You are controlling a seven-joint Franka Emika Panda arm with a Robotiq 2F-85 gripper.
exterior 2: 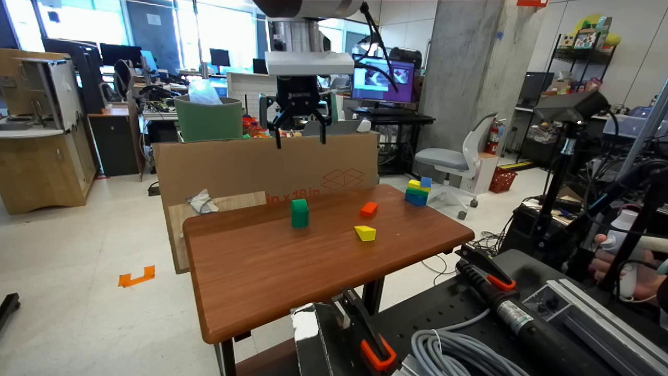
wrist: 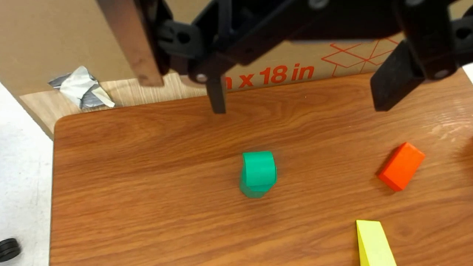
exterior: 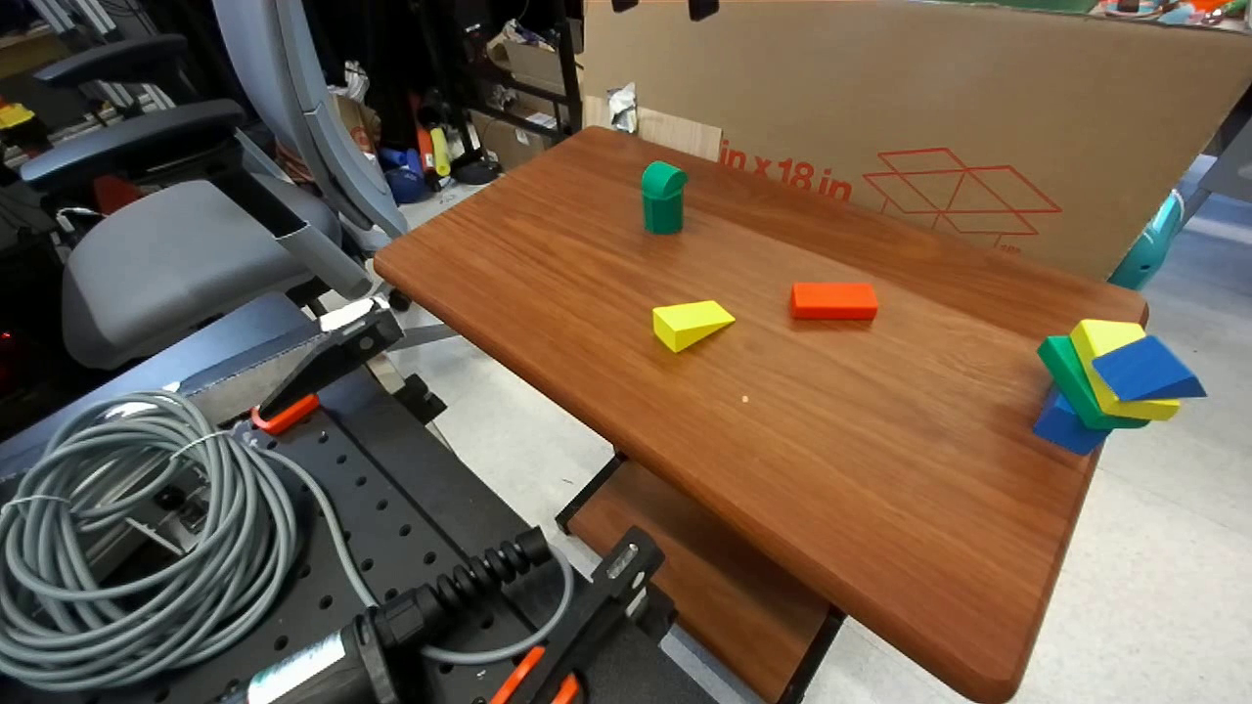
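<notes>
High above the back of the table, my gripper (exterior 2: 300, 143) stands open, nothing between its fingers. Its two fingertips also show at the top of the wrist view, wide apart. A green stack with a rounded piece on top (wrist: 258, 173) stands upright on the wooden table, below the gripper. To its right lies an orange-red block (wrist: 402, 166). A yellow wedge (exterior: 690, 324) rests nearer the table's middle and is cut off at the bottom of the wrist view. At the table's right end stands a pile of blue, green and yellow blocks (exterior: 1109, 388), its pieces turned unevenly.
A tall cardboard sheet (exterior 2: 269, 169) lines the table's back edge. The table (exterior: 892, 493) is bare along its front. Beside it, a black cart (exterior: 411, 516) carries coiled grey cable (exterior: 129, 551) and clamps.
</notes>
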